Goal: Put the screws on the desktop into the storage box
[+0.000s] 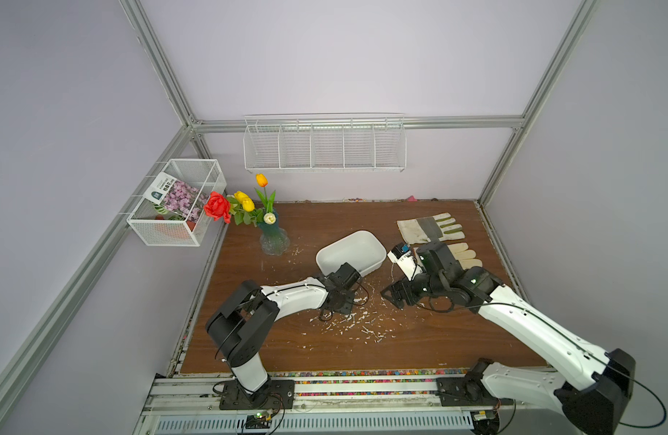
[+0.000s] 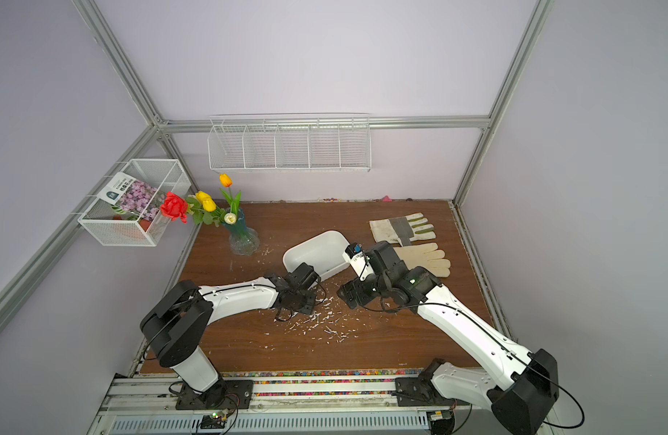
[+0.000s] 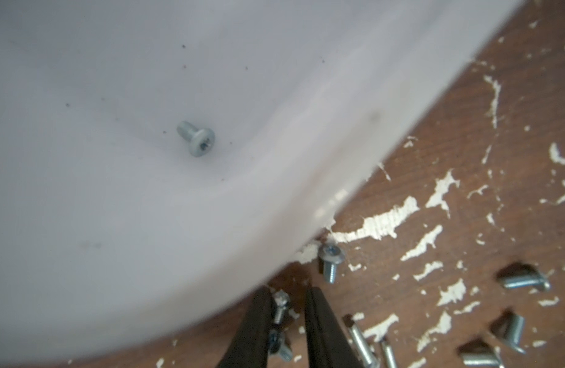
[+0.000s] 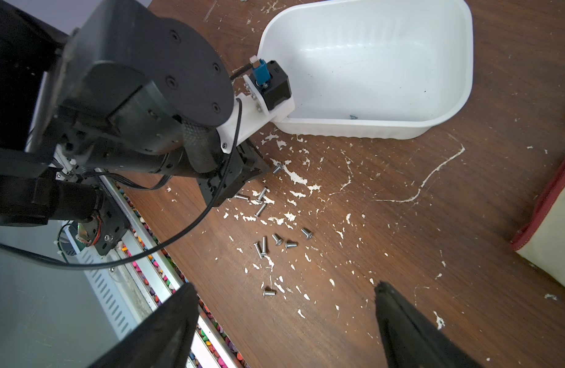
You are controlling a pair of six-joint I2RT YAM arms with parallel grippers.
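Note:
The white storage box (image 1: 350, 250) sits mid-desk; in the left wrist view one screw (image 3: 195, 138) lies inside it. More screws (image 3: 521, 281) lie on the wood outside its front edge. My left gripper is low beside that edge, its fingertips either side of a small screw; whether it grips it I cannot tell. My right gripper (image 1: 396, 293) hangs above the desk right of the scattered screws. In the right wrist view its fingers are apart with nothing seen between them, and the left arm hides part of the box and some screws.
A vase of flowers (image 1: 273, 239) stands at the back left, two gloves (image 1: 420, 230) lie at the right, a wire basket (image 1: 174, 228) hangs on the left wall and an empty rack (image 1: 324, 145) on the back wall. Flecked pale marks cover the middle of the desk.

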